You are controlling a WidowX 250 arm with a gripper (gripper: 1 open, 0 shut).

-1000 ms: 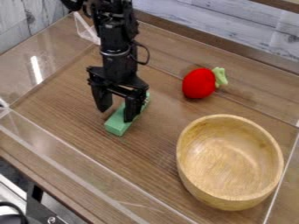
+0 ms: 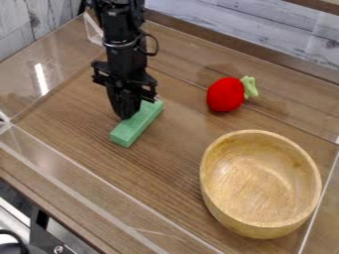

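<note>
A black robot arm reaches down from the top of the view, its gripper (image 2: 122, 81) over the far end of a green rectangular block (image 2: 138, 123) that lies at an angle on the wooden table (image 2: 93, 169). The gripper looks narrow and dark; whether anything is between its fingers is hard to see, and the block lies mostly uncovered below and right of it.
A red round object (image 2: 224, 96) with a small green piece (image 2: 248, 86) behind it lies right of centre. A large yellow bowl (image 2: 259, 189) fills the lower right. The left and lower middle of the table are clear.
The gripper has risen toward the back and shifted left, uncovering more of the green block. The block appears slightly shifted or more visible; the other objects have stayed put.
</note>
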